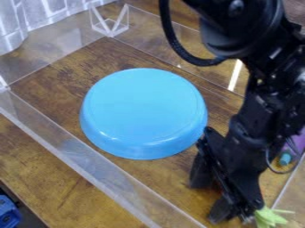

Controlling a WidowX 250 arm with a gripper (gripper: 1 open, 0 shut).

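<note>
A light blue upturned bowl or dish (141,109) rests on the wooden floor of a clear-walled box. My black gripper (220,191) is low at the lower right, beside the blue dish; its fingertips are dark against the floor, and I cannot tell whether they hold anything. A pale green object (270,216) shows at the gripper's lower right, partly hidden.
Clear walls (71,147) border the wooden floor (53,71). A blue object (6,214) lies outside at the lower left. A small cyan and purple object (286,158) shows at the right behind the arm. The floor left of the dish is clear.
</note>
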